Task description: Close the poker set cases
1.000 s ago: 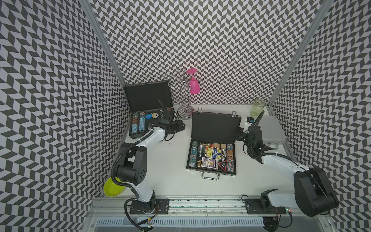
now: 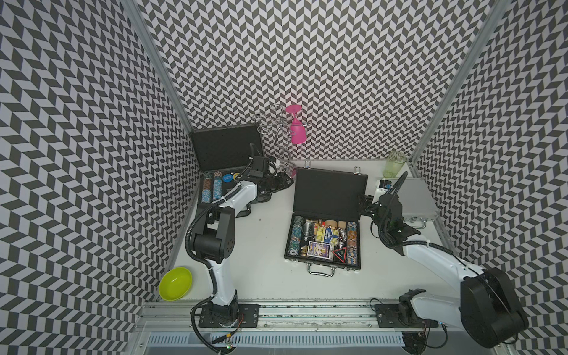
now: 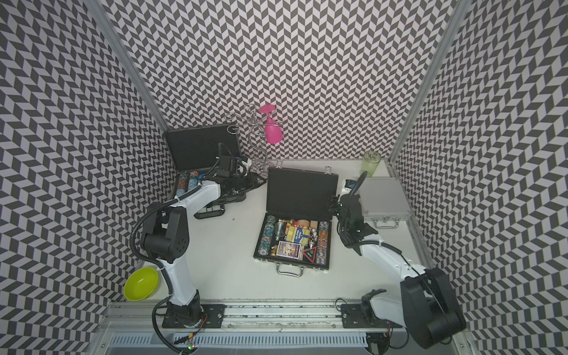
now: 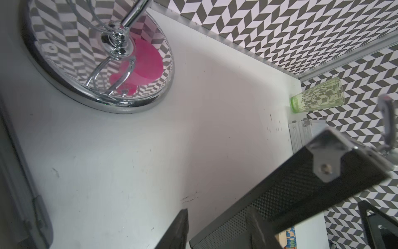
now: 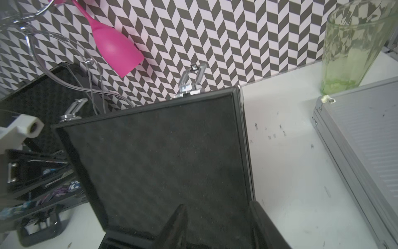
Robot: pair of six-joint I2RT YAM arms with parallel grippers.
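In the middle of the table, a poker case (image 2: 292,260) stands open, filled with chips, cards and dice. Its black lid (image 2: 328,192) is raised. At the lid's right edge is my right gripper; its fingers are spread, with part of the lid showing behind them, and contact is unclear. A second open case (image 3: 201,148) at the back left has its lid up, and my left arm hides part of it. Between that case and the middle lid's left side, my left gripper stands open, nothing gripped. A closed silver case (image 3: 384,198) lies on the right.
A chrome rack (image 4: 120,103) with a pink goblet (image 2: 297,131) stands at the back, close to my left gripper. A green glass (image 5: 352,54) stands at the back right, a lime bowl (image 2: 175,284) at the front left. The front middle of the table is clear.
My left gripper has moved right and slightly back, towards the middle lid. The right arm has shifted a little, and the middle lid's top edge sits slightly farther back and left.
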